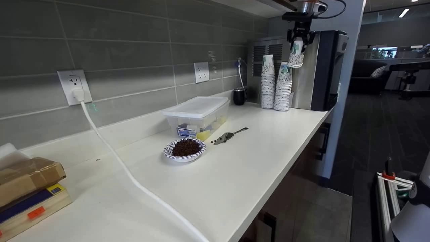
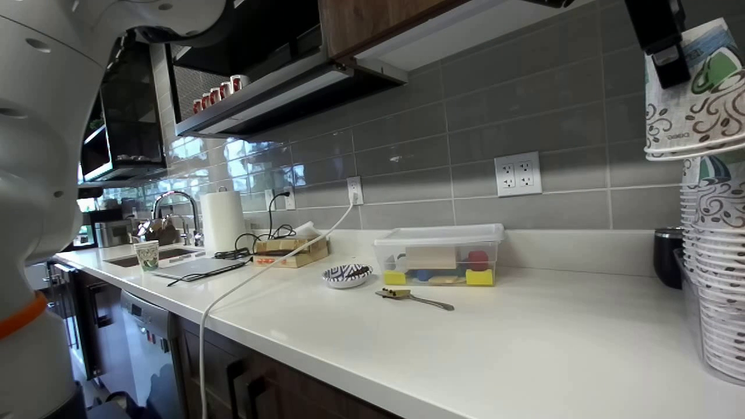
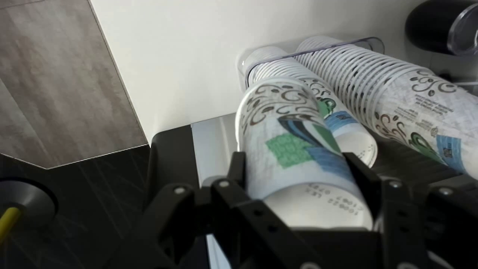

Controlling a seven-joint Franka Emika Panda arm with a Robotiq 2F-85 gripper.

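Note:
A patterned paper cup [image 3: 291, 134], mouth down, is held between the fingers of my gripper [image 1: 300, 40], which is shut on it. In exterior view 1 the cup hangs just above and right of two tall stacks of upside-down cups, a left stack [image 1: 267, 82] and a right stack [image 1: 283, 88]. The wrist view shows the held cup's white base toward the camera, a black finger [image 3: 237, 168] along its side. Two rims show at the held cup's lower edge in exterior view 2, so whether it is a single cup is hard to tell.
A steel and black machine [image 1: 322, 72] stands close behind the cups. On the counter are a lidded plastic bin [image 1: 197, 115], a bowl of dark grounds [image 1: 185, 148], a serving spatula [image 1: 228, 136] and a black tumbler [image 1: 239, 96]. The counter's front right is clear.

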